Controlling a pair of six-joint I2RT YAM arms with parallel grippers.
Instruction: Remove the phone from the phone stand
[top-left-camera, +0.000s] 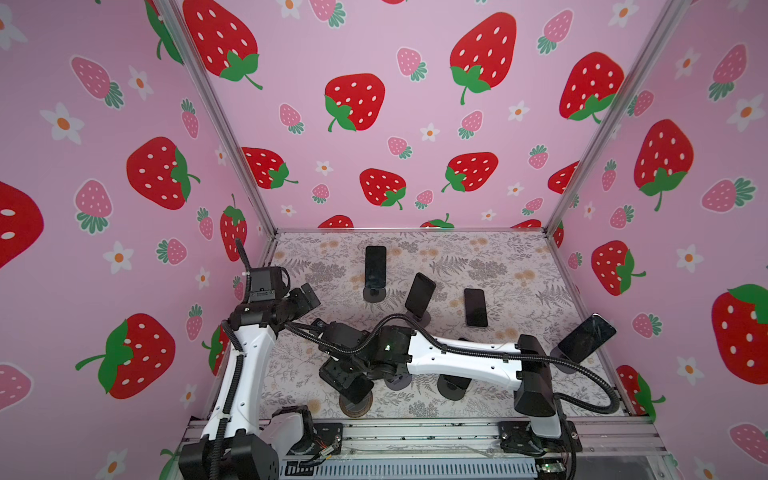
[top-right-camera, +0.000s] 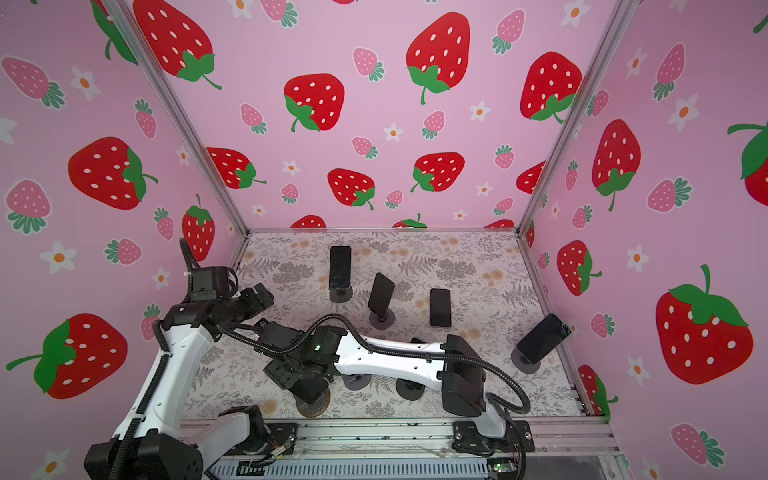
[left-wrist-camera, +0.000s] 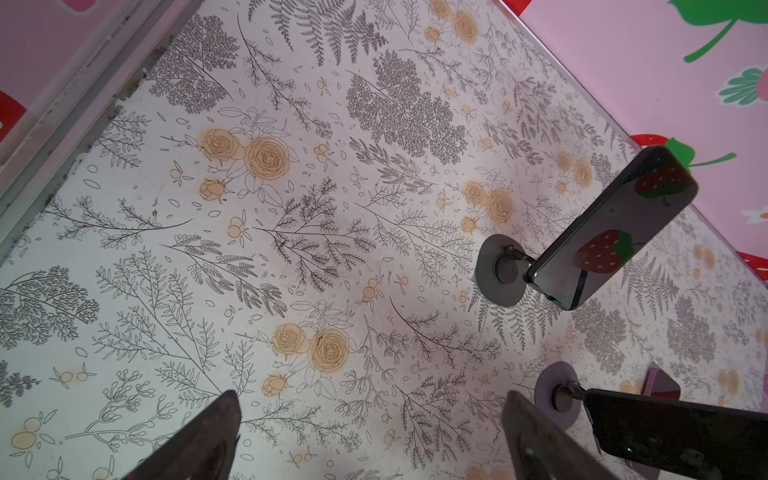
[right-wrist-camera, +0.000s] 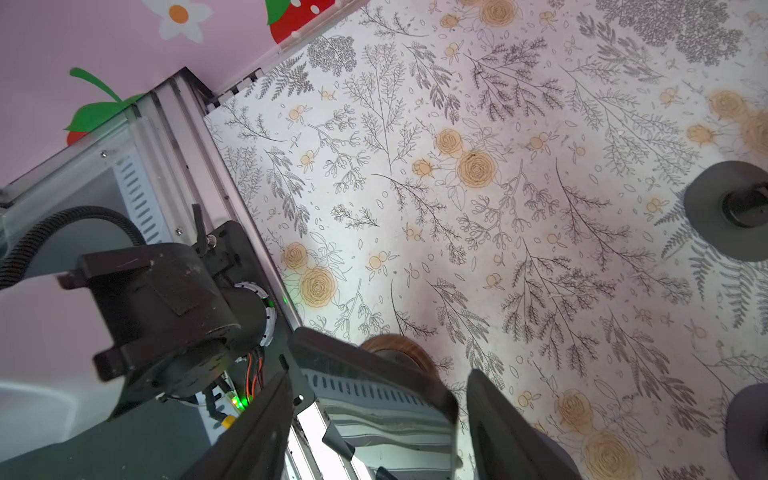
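Observation:
In the right wrist view a dark phone (right-wrist-camera: 376, 376) lies between the fingers of my right gripper, which is shut on it. Behind the phone, the round brown-rimmed base of a stand (right-wrist-camera: 408, 350) partly shows on the table. Whether the phone still touches that stand is hidden. From the top left, the same base (top-left-camera: 356, 408) sits at the front left, below my right gripper (top-left-camera: 348, 380). My left gripper stands open over bare table, nothing between its fingers.
More phones rest on stands: one at the back (top-left-camera: 375, 266), one mid-table (top-left-camera: 420, 294), one far right (top-left-camera: 587, 338). Another phone (top-left-camera: 475, 307) is right of centre. My right arm (top-left-camera: 464, 357) spans the front, partly covering other stands. Left table is otherwise clear.

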